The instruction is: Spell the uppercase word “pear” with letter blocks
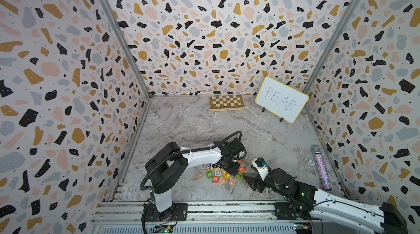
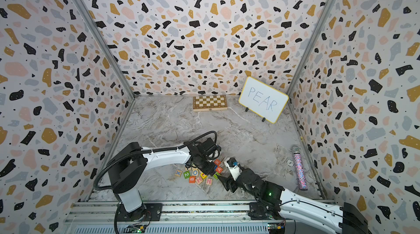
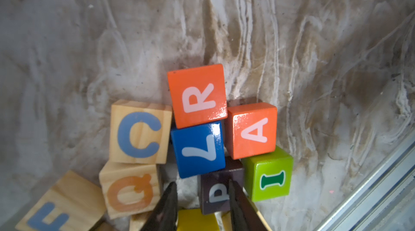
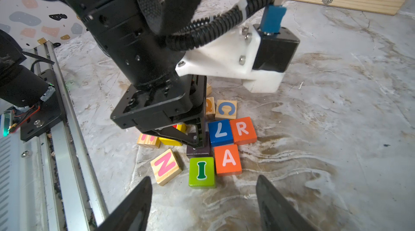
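Observation:
In the left wrist view, a black P block (image 3: 212,196) lies among the pile, against a blue L block (image 3: 196,144). An orange R block (image 3: 196,94) and an orange A block (image 3: 255,129) sit next to the blue one. My left gripper is open over the pile. One of its fingertips (image 3: 233,190) overlaps the right part of the P block, and nothing shows gripped. At lower left, a wooden block with a blue E or F (image 3: 47,218) is cut off by the frame. My right gripper stands open and empty, before the pile.
Green I block (image 4: 201,171) touches A; wooden N block (image 4: 165,166) lies beside it. C block (image 3: 139,133) and Q block (image 3: 129,187) flank the pile. Whiteboard (image 1: 282,99) reads PEAR; chessboard (image 1: 226,102) is at the back. On the table right of the blocks lies a glittery microphone.

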